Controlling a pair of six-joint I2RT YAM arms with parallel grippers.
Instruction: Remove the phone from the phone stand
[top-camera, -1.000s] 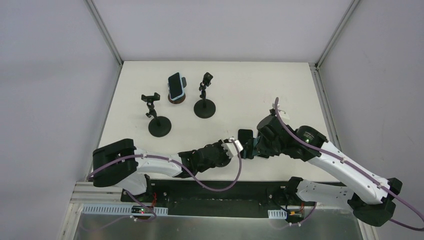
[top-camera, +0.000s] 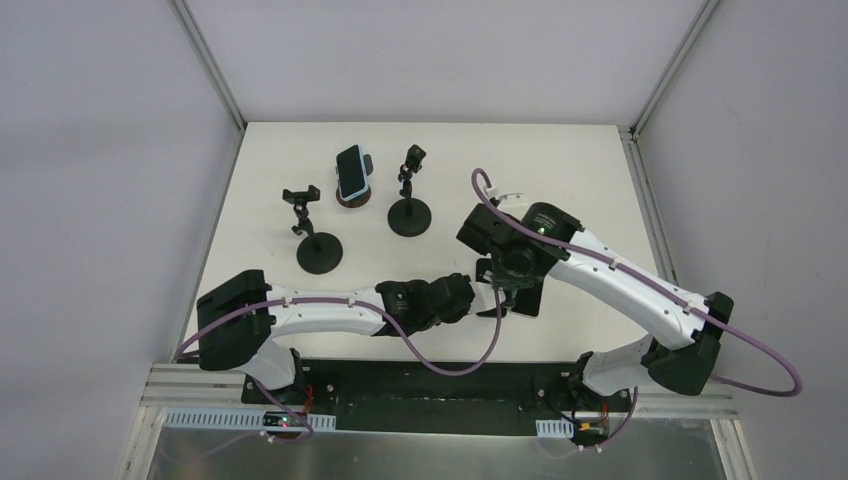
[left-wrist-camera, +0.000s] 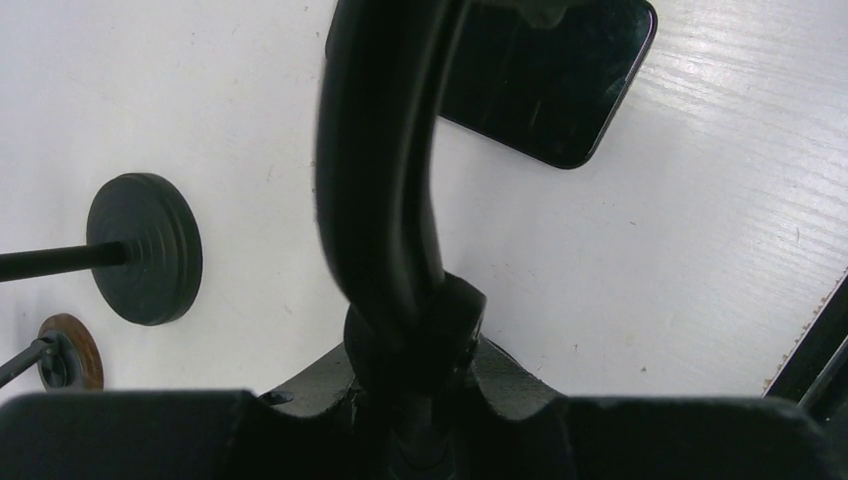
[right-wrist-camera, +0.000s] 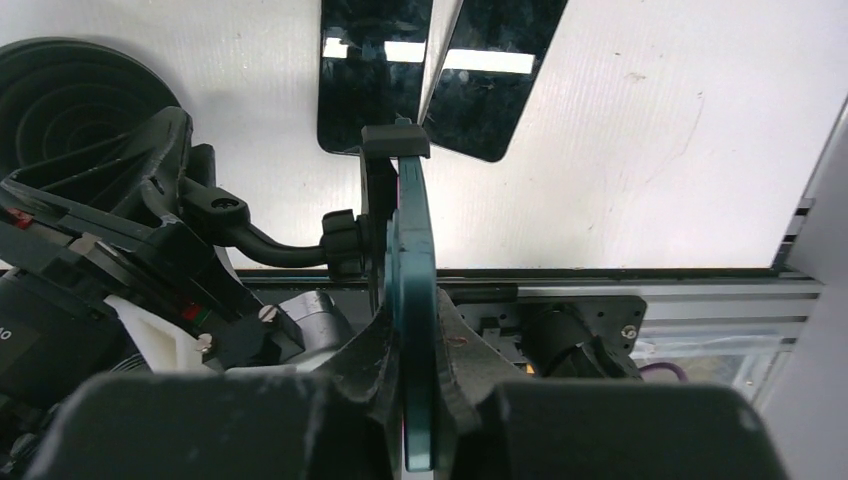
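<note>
A phone in a teal case appears edge-on in the right wrist view. My right gripper is shut on its lower end. Hooked over the phone's far end is the black clamp of a phone stand, so phone and stand are still together. The stand's round base shows at upper left there, off the table. In the left wrist view the black stand rises close to the camera, with my left gripper shut on it. From above, the arms hide most of both objects.
Dark phones lie flat on the table beneath the grippers, one clear at its right. Two empty black stands, left and middle, stand farther back, near a phone on a brown-based stand. The table's right side is otherwise free.
My right arm has swung left and slightly toward the back. My left gripper has shifted a little right and turned, bringing the two grippers close together.
</note>
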